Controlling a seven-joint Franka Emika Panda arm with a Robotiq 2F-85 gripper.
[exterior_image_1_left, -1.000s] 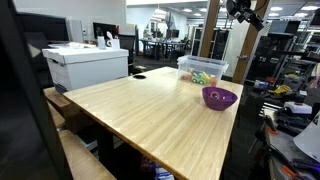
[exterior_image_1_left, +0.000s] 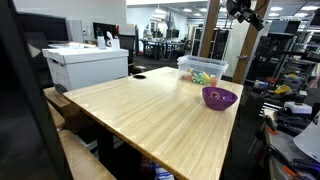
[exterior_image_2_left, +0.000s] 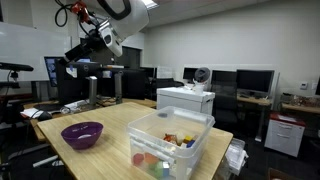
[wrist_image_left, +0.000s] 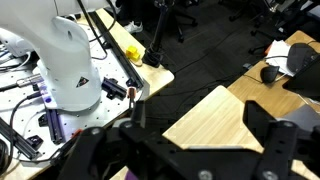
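High above the table's right side in exterior view 1, my gripper (exterior_image_1_left: 243, 14) hangs clear of everything. In the wrist view its two black fingers (wrist_image_left: 275, 130) stand wide apart, with nothing held between them. A purple bowl (exterior_image_1_left: 219, 99) rests near the table edge on the robot's side; a small item seems to lie in it, too small to name. From exterior view 2 the bowl (exterior_image_2_left: 82, 136) is below the raised arm. Beside it on the table is a clear plastic box (exterior_image_2_left: 150, 133) with several small coloured things inside.
The long wooden table (exterior_image_1_left: 150, 105) is mostly bare, with a round cable hole (exterior_image_1_left: 139, 76) at its far end. A white cabinet (exterior_image_1_left: 92, 68) stands behind it. Chairs and desks fill the background, away from the table.
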